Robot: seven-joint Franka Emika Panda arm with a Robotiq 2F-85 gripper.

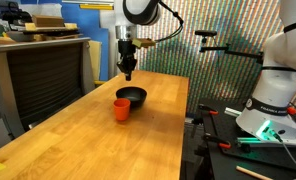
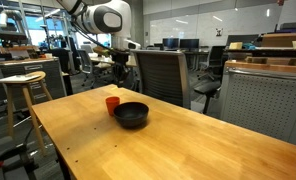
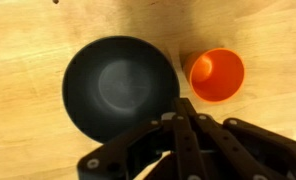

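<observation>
An orange-red cup [image 1: 122, 112] stands on the wooden table beside a black bowl [image 1: 137, 97]. In the wrist view the empty cup [image 3: 217, 75] is right of the bowl [image 3: 116, 88], the two separated by a narrow strip of table. The bowl looks empty. My gripper [image 1: 128, 76] hangs above the pair, clear of both; from the second exterior side the gripper [image 2: 120, 84] also shows over them. Its dark fingers [image 3: 183, 106] are together at the bowl's edge in the wrist picture, with nothing seen between them.
Much of the wooden table [image 2: 188, 145] is bare. An office chair [image 2: 165, 75] stands behind it, and a second white arm [image 1: 275, 85] is off to the right. A small dark spot [image 3: 56, 2] marks the tabletop at the top edge of the wrist view.
</observation>
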